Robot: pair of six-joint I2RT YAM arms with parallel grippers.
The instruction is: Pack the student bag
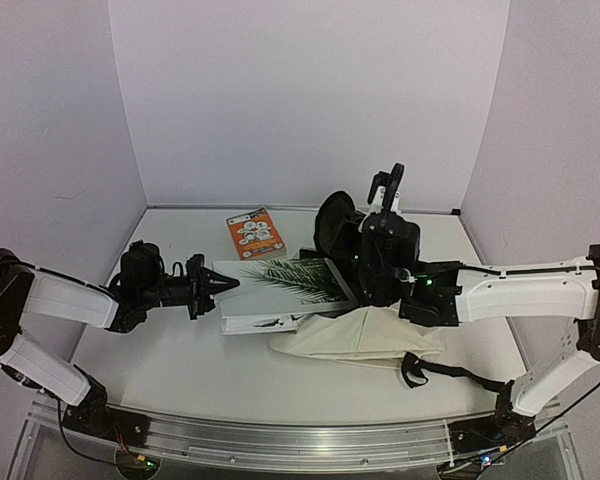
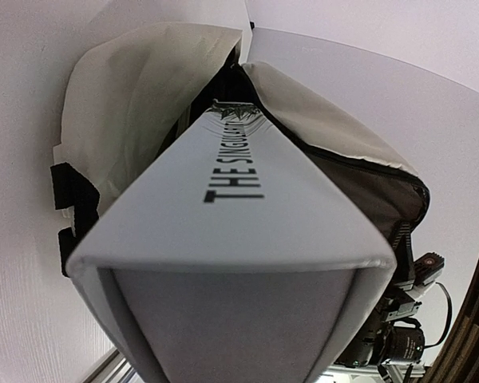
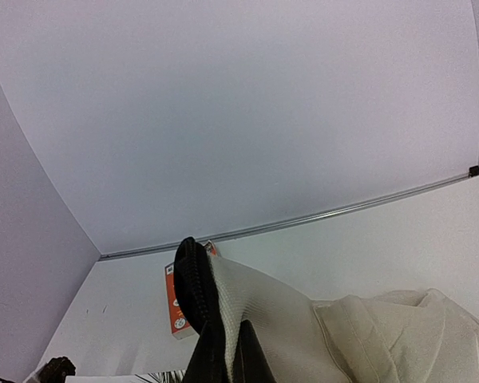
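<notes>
A thick white book with a palm-leaf cover is held level by my left gripper, shut on its left end. Its right end reaches into the mouth of a cream bag with dark lining; the left wrist view shows the spine pointing into the open zippered mouth. My right gripper is shut on the bag's zippered edge, holding it up; in the top view the right arm stands over the bag, hiding part of it.
An orange booklet lies on the white table behind the book. A black strap trails at the front right. Walls enclose the back and sides; the front left of the table is clear.
</notes>
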